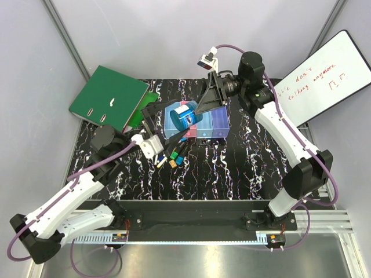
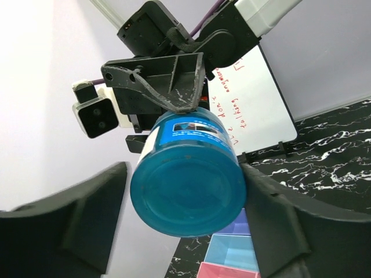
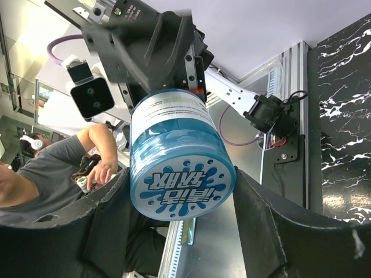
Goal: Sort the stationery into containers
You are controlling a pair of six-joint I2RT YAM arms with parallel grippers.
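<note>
A blue jar (image 1: 186, 116) hangs tilted above the containers, between my two grippers. My right gripper is shut on it, a finger against each side, with the lettered end facing that camera. From the other side my left gripper stands open, its blurred fingers on either side of the jar's plain end; contact there cannot be told. Behind the jar, a row of coloured containers includes a light blue one (image 1: 204, 128) and a purple one (image 1: 219, 123). Pens and small blocks lie below, among them a yellow pen (image 1: 166, 157) and a blue block (image 1: 179, 161).
Left of the containers, a large green folder (image 1: 109, 97) leans at the back. A whiteboard (image 1: 324, 78) with red writing stands at the right. The black marbled table (image 1: 232, 174) is clear in front and to the right.
</note>
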